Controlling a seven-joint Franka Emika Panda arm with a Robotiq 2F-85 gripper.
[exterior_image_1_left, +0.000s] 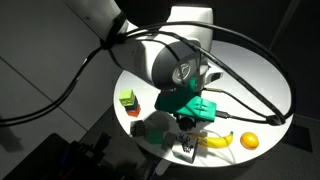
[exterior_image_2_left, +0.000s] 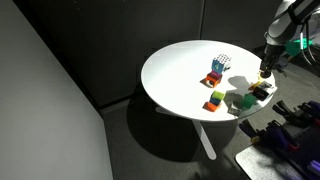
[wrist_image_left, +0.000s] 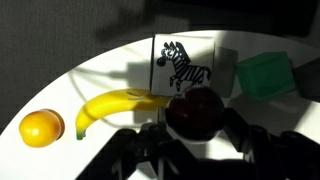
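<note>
In the wrist view my gripper is shut on a dark red round object (wrist_image_left: 195, 110), which is held between the fingertips. It covers the lower right corner of a white block with a zebra picture (wrist_image_left: 182, 62). From exterior view 1 the gripper (exterior_image_1_left: 187, 123) appears over the front part of the round white table, close behind the zebra block (exterior_image_1_left: 186, 147). The held object cannot be made out clearly there.
A yellow banana (wrist_image_left: 118, 104) lies beside the zebra block, an orange (wrist_image_left: 41, 128) farther left. Right of the block sits a green block (wrist_image_left: 265, 75). A coloured block stack (exterior_image_1_left: 129, 102) stands at the table's left; the rear of the white table (exterior_image_2_left: 170, 70) is largely clear.
</note>
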